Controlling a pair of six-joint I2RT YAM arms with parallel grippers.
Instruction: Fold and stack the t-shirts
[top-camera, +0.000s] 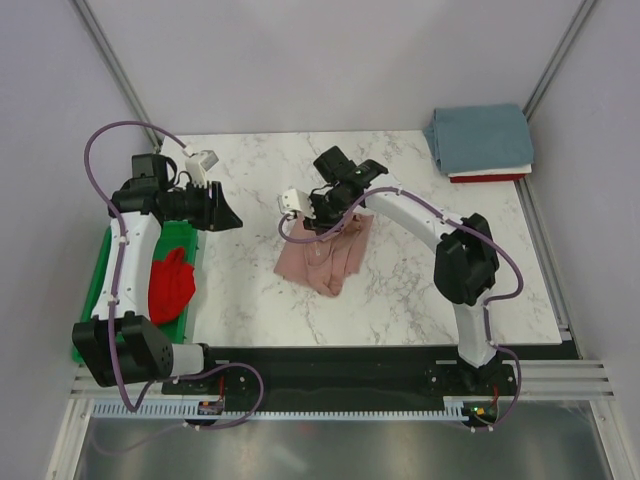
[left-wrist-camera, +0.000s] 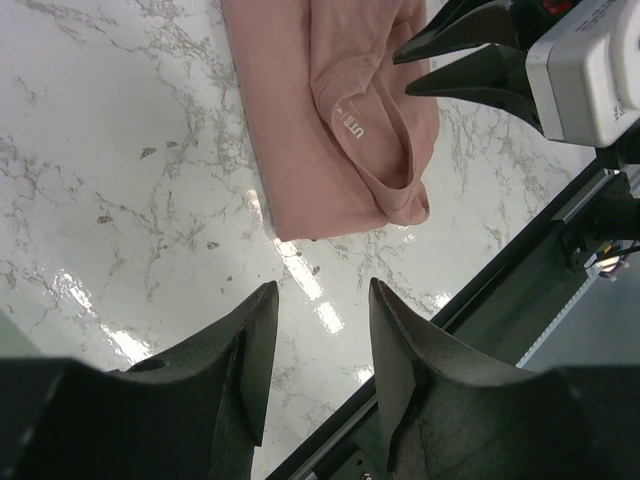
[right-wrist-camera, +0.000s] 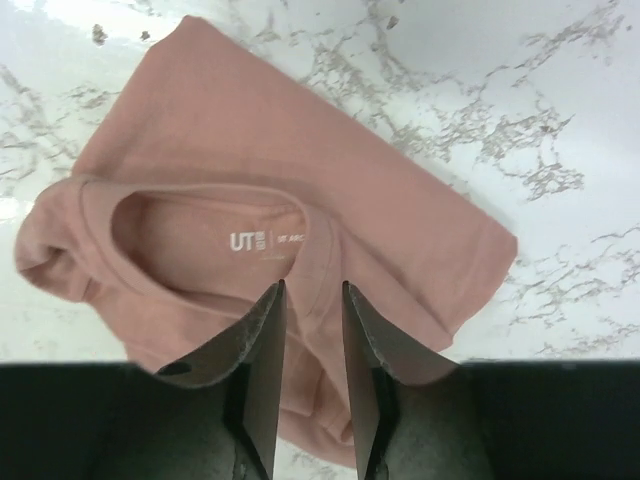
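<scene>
A pink T-shirt (top-camera: 325, 270) lies bunched on the marble table, its collar and inner label facing up in the right wrist view (right-wrist-camera: 180, 120). My right gripper is over it, fingertips a little apart with nothing clearly between them; in the left wrist view its fingers show open beside the shirt (left-wrist-camera: 331, 150). My left gripper stands open at the table's left side, above bare table, with the shirt farther off.
A green bin (top-camera: 178, 240) with red cloth (top-camera: 170, 285) sits at the left. A stack of folded shirts (top-camera: 480, 140), blue over white and red, lies at the back right. The table around the pink shirt is clear.
</scene>
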